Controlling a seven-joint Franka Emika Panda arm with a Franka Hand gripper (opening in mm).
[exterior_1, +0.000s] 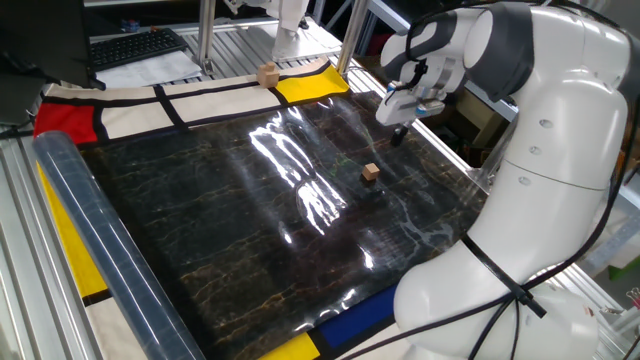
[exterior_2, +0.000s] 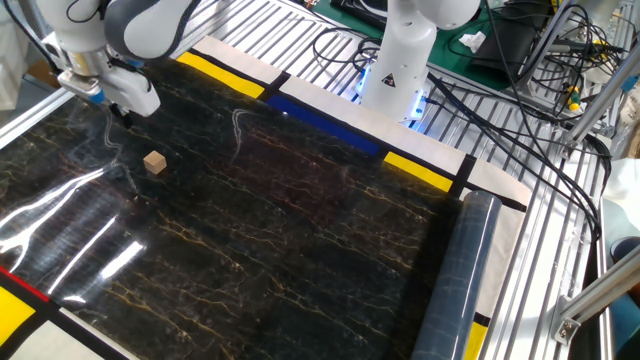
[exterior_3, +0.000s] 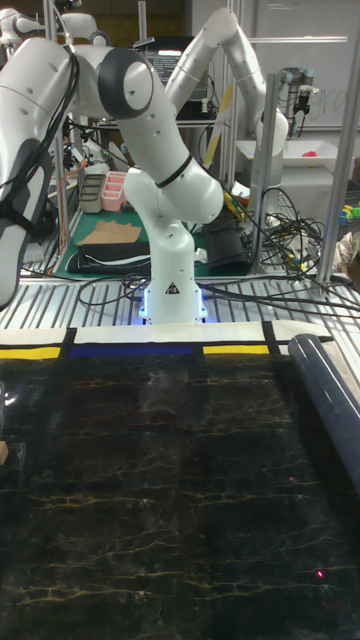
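A small wooden cube rests on the dark marbled sheet, and in exterior view 2 the same cube shows in the upper left. My gripper hangs above the sheet, up and to the right of the cube in exterior view 1. From exterior view 2 the gripper appears up and to the left of it, clear of contact. Its dark fingers are too small to show whether they are apart. Exterior view 3 leaves the gripper out and catches only an edge of the cube.
Another wooden block sits on the cloth's far border. The rolled end of the plastic sheet runs along the left side in exterior view 1. Most of the marbled surface is bare. A second white arm stands beyond the border.
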